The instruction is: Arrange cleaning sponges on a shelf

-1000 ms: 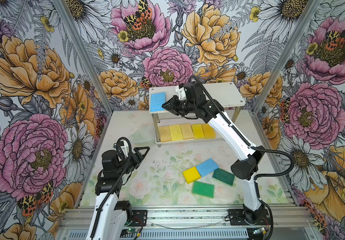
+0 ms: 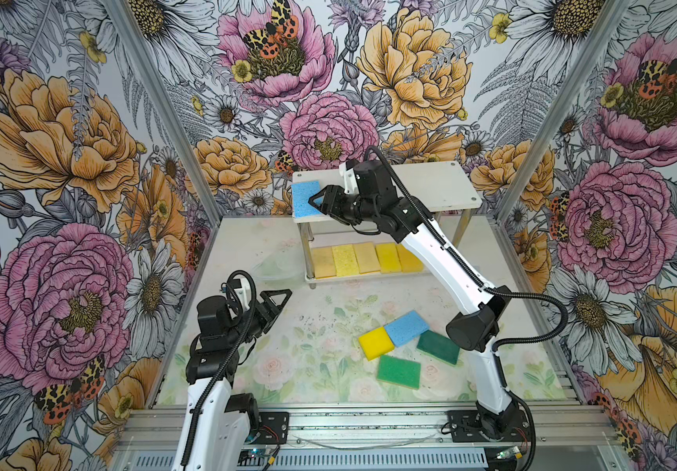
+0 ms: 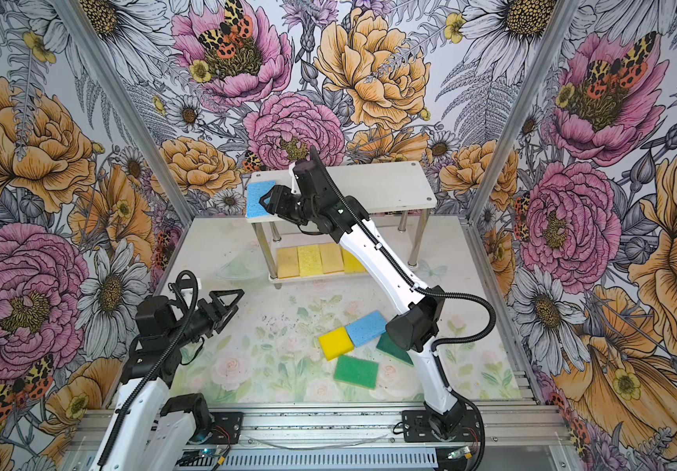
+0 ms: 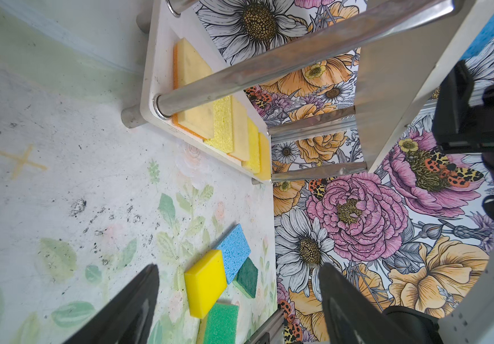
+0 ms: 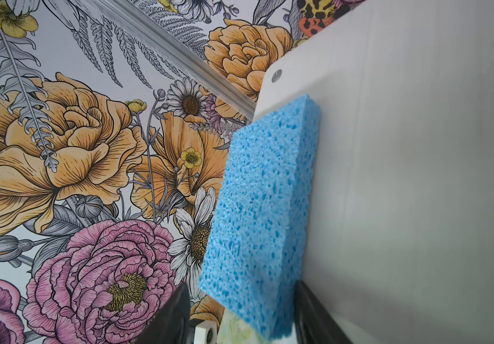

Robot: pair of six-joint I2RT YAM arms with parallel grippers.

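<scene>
A blue sponge (image 5: pixel 252 212) lies flat on the shelf's top board (image 2: pixel 401 184), at its left end by the edge. My right gripper is at the sponge's near end, its fingers spread to either side; the right finger (image 5: pixel 313 315) seems close against the sponge's side. Over the open table, left of the shelf, my left gripper stands open and empty. Several yellow and tan sponges (image 2: pixel 366 257) lie flat in a row on the lower board. On the table lie a yellow sponge (image 2: pixel 376 343), a second blue sponge (image 2: pixel 407 329), a green sponge (image 2: pixel 399 372) and a dark green sponge (image 2: pixel 437 347).
Metal posts (image 3: pixel 265 249) carry the upper board. Most of that board to the right of the blue sponge is bare, with my right arm (image 2: pixel 448 267) crossing above its front. The table's left half is clear.
The right arm and that sponge have shifted slightly left toward the board's end. The left arm has barely moved.
</scene>
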